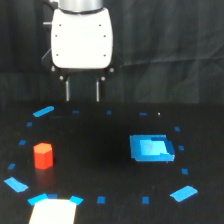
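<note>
High over the back of the black table hangs my gripper [83, 91], its two thin fingers apart with only dark backdrop between them. A red block [43, 156] rests on the table at the left, below and a little left of the gripper. To the right, a blue tray [137, 147] lies on the surface, with a lighter blue patch inside. At the bottom left, a pale, brightly lit piece [53, 212] is partly cut off by the frame's lower edge. Nothing touches the gripper.
Blue tape strips lie around the table, among them a left strip [16, 184], a right strip [184, 193] and a back strip [43, 111]. Small blue squares mark the surface in several places. Between the red block and the tray the table is bare.
</note>
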